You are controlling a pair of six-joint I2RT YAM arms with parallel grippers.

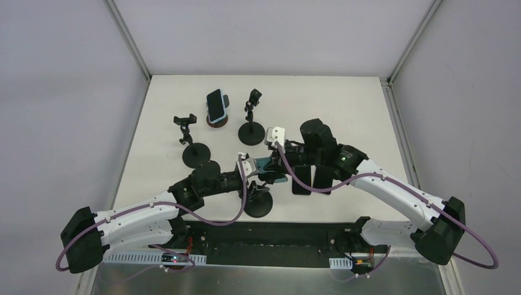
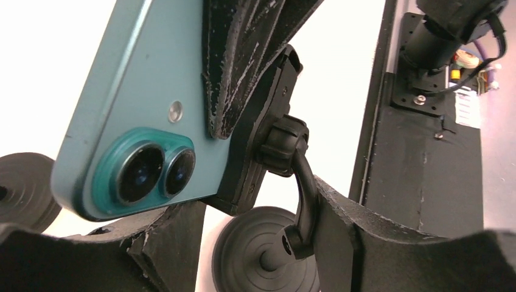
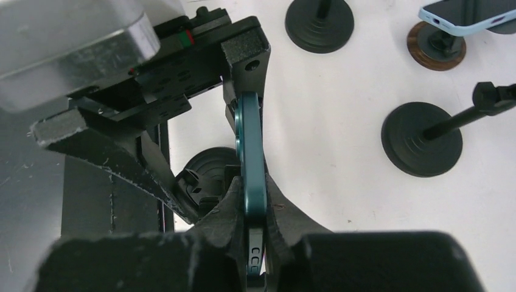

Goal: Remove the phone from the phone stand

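Observation:
A teal phone (image 2: 159,79) with two camera lenses fills the upper left of the left wrist view. My right gripper is shut on it, and the right wrist view shows the phone edge-on between the fingers. The black phone stand's holder (image 2: 264,121) appears close behind the phone in the left wrist view; whether they touch, I cannot tell. Its round base (image 2: 228,261) rests on the table. My left gripper stands part open around the stand's upper part, with the stand's bent arm (image 2: 307,194) near one finger.
Two empty black stands, at left (image 1: 196,155) and at centre (image 1: 251,133), stand farther back. Another stand there carries a blue-edged phone (image 1: 215,106). Two dark phones (image 1: 301,182) (image 1: 323,180) lie beneath the right arm. Table right of them is free.

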